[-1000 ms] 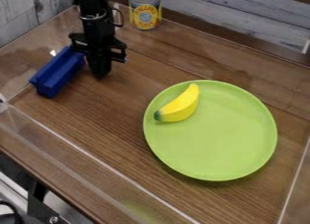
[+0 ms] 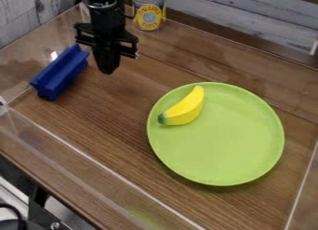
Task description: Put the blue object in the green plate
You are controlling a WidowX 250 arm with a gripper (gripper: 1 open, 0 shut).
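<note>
The blue object point(image 2: 59, 72), a long box-like block, lies at a slant on the wooden table at the left. My black gripper point(image 2: 108, 62) hangs up and to the right of it, clear of it, with a visible gap between. The small dark fingers blend together, so whether they are apart is unclear; nothing blue shows at them. On the right, the round green plate point(image 2: 224, 145) rests flat. A yellow banana point(image 2: 183, 107) lies at its upper left rim.
A can with a yellow label point(image 2: 148, 12) stands at the back near the arm. Bare wood point(image 2: 118, 117) stretches between the blue object and the plate. A clear ledge point(image 2: 74, 159) runs along the table's front left edge.
My gripper has moved up the image, away from its lower position right beside the blue object. The blue object, banana and plate have stayed in place.
</note>
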